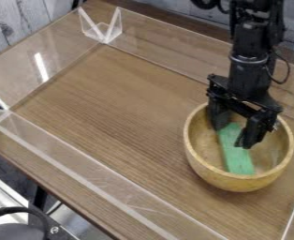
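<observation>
The black gripper [243, 120] on the arm reaches down from the top right into the tan round bowl [237, 179], its open fingers low over the upper part of a green object [237, 160] that lies inside. Whether the fingers touch it is unclear.
The wooden table [99, 122] is mostly clear to the left of the bowl. A white translucent wire-like or plastic item [102, 23] sits at the back left. Black cables or parts show at the bottom left corner.
</observation>
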